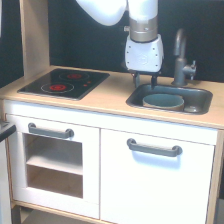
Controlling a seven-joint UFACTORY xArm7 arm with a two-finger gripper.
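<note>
My gripper [145, 79] hangs from the white arm [143, 52] above the back left of the dark sink [201, 100]. Its two dark fingers point down, spread apart with nothing visible between them. A greenish-grey round pan or bowl [163, 102] lies inside the basin, a little below and to the right of the fingers, not touching them. The basin's rim partly hides its lower part.
A dark faucet [181, 62] rises behind the sink, close to the right of the arm. At the left is a black stovetop [62, 83] with red burner rings, empty. Bare wooden counter [107, 97] lies between. Below are an oven door with a handle [50, 132] and a cabinet door [155, 185].
</note>
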